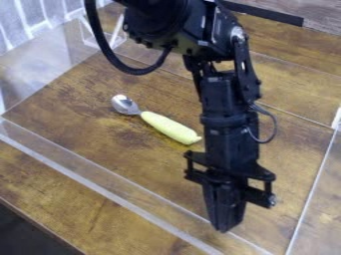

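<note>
My black arm reaches down from the top of the view to the gripper, which is shut and pointing down, low over the wooden surface at the lower centre right, near the clear front strip. Nothing shows between its fingers. Left of the arm lies a spoon with a silver head, beside a pale yellow-green elongated object that looks like its handle or a vegetable; its right end is close to the arm.
Clear plastic walls or strips border the wooden work surface at the left, front and right. The board's left and lower middle are free. A dark bar runs along the back right.
</note>
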